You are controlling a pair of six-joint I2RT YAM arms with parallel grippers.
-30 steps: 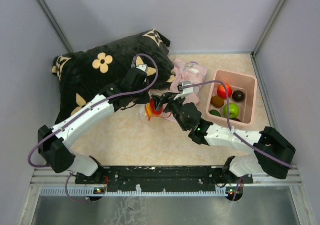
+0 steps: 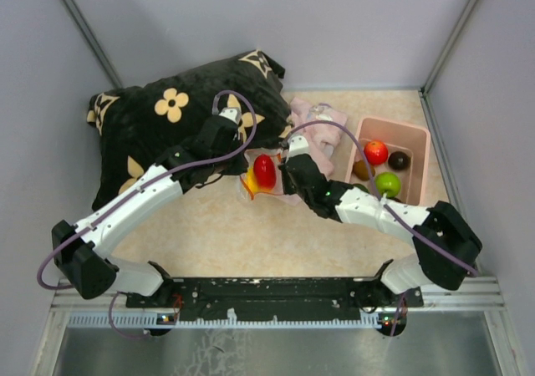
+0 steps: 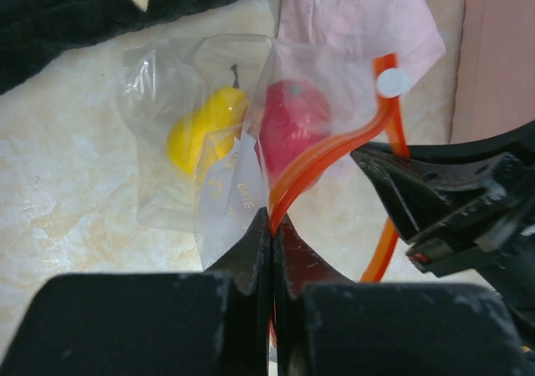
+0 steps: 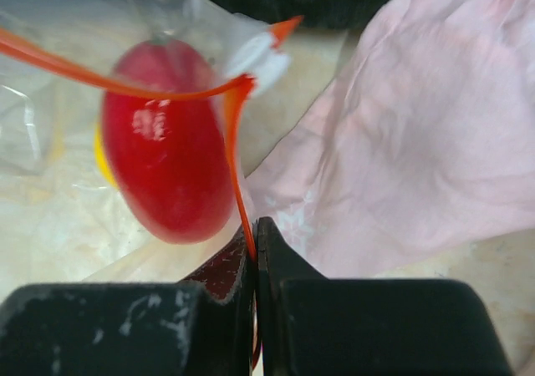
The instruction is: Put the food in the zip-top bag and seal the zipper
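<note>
The clear zip top bag (image 3: 159, 200) has an orange zipper (image 3: 322, 152) along its mouth, which gapes into a loop. Inside lie a yellow pear-shaped food (image 3: 188, 142) and a red oval food (image 4: 171, 163), side by side. On one side of the mouth my left gripper is shut on the zipper edge. Opposite it, my right gripper is shut on the other side of that edge, the orange strip running down between its fingers. From above, the red food (image 2: 264, 171) shows between the left gripper (image 2: 243, 167) and right gripper (image 2: 286, 180).
A pink bin (image 2: 429, 154) at the right holds several other foods, including a red tomato (image 2: 375, 152) and a green apple (image 2: 387, 184). Pink cloth (image 2: 322, 134) lies behind the bag. A dark floral cushion (image 2: 188, 104) fills the back left. The front table is clear.
My right gripper, open over the red food a second ago, moved right off it and has shut on the bag's edge. The left arm shifted slightly; the red food shows more fully.
</note>
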